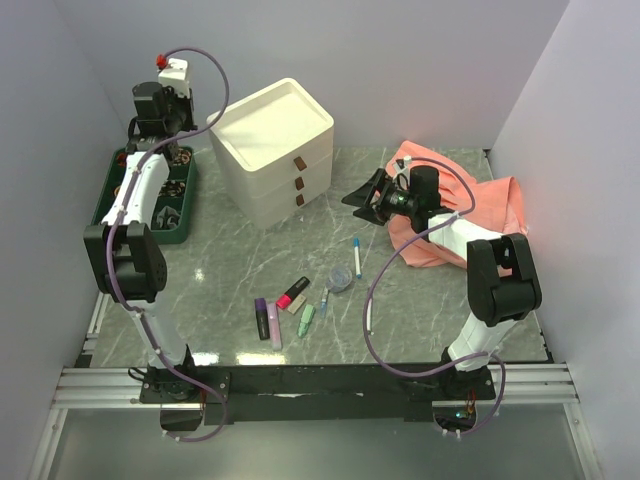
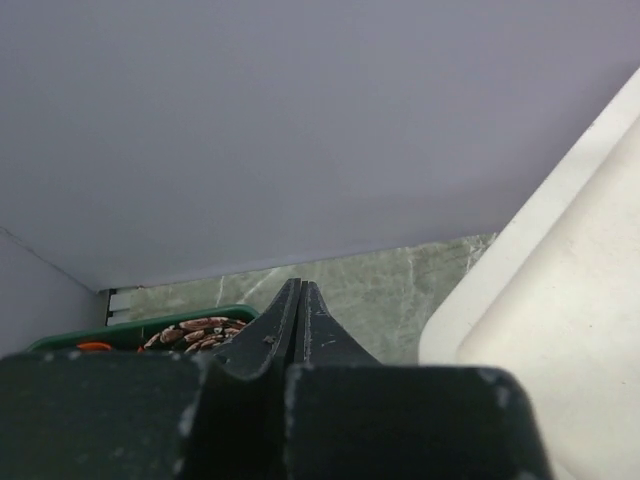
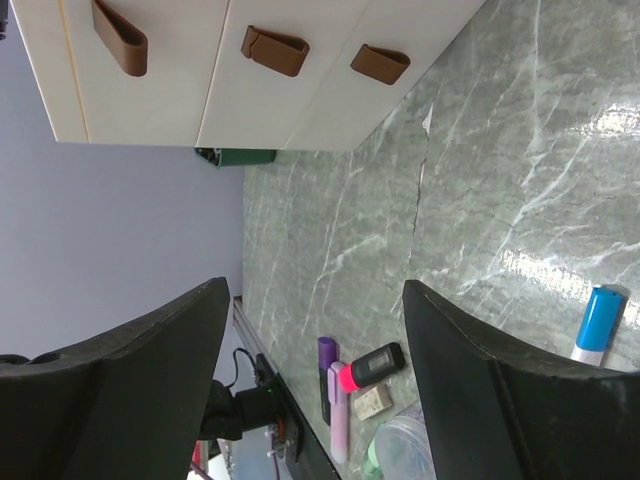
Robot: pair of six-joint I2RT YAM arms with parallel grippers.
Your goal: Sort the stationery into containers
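In the left wrist view, my left gripper is shut, nothing showing between its fingertips; it hangs between the green bin point(image 2: 252, 310) and the white drawer unit point(image 1: 270, 120). My right gripper is open and empty, above the table to the right of the drawers. Below it lie a blue-capped marker point(image 1: 357, 257), a round clear item point(image 1: 340, 278), a black and pink marker point(image 1: 292, 292), a small beige block point(image 1: 297, 304), a green item point(image 1: 306, 320), a purple-capped marker point(image 1: 262, 318), a pink pen point(image 1: 274, 326) and a thin white stick point(image 1: 369, 315).
Behind my right arm a crumpled coral cloth point(image 1: 490, 205) covers the table's back right. The drawer unit's top is an empty tray, and brown handles point(image 3: 275, 50) mark its front. Bare table lies in front of the drawers.
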